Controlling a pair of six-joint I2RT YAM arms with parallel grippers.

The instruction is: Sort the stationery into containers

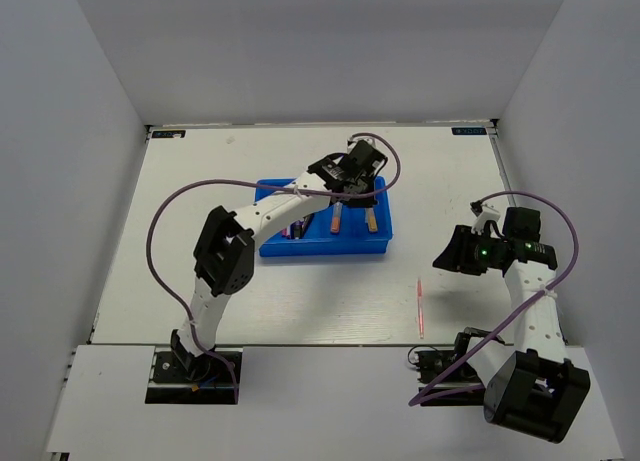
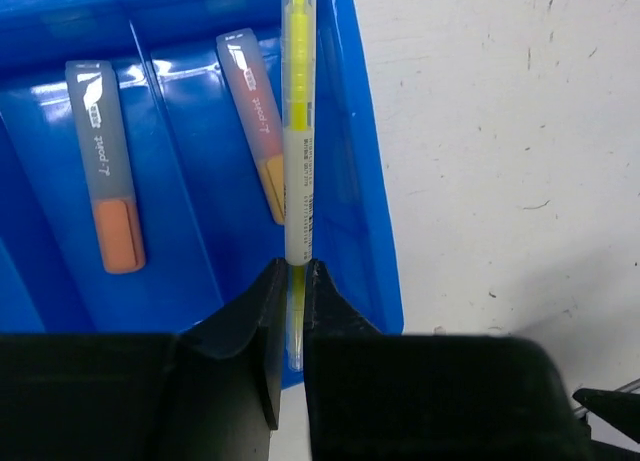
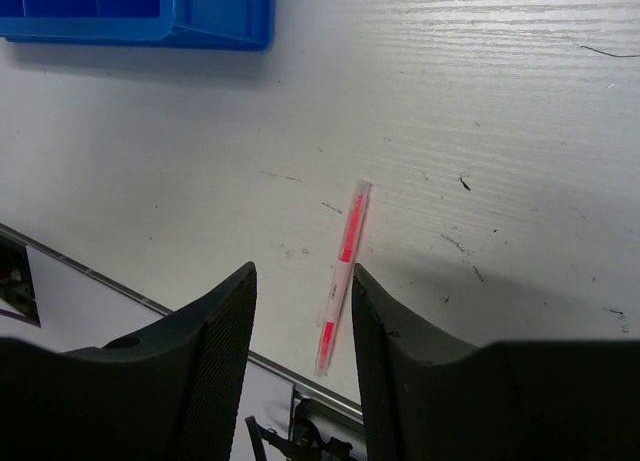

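Note:
Over the right end of the blue container (image 1: 325, 248), my left gripper is shut on a slim yellow-and-white pen (image 2: 299, 191). The pen runs lengthwise in the left wrist view, above the container's right compartment. Below it, in separate compartments, lie an orange-ended clear piece (image 2: 107, 166) and a yellow-ended one (image 2: 252, 121). My right gripper stands open above the table at the right, nothing between its fingers. A red-and-clear pen (image 3: 343, 278) lies on the table, seen beyond the right fingers; in the top view it is left of that gripper.
Dark and pink items (image 1: 296, 227) sit in the container's left compartments, partly behind my left arm (image 1: 275, 213). The white table (image 1: 440, 171) is clear right of the container. Its front edge (image 1: 300, 345) lies near the red pen.

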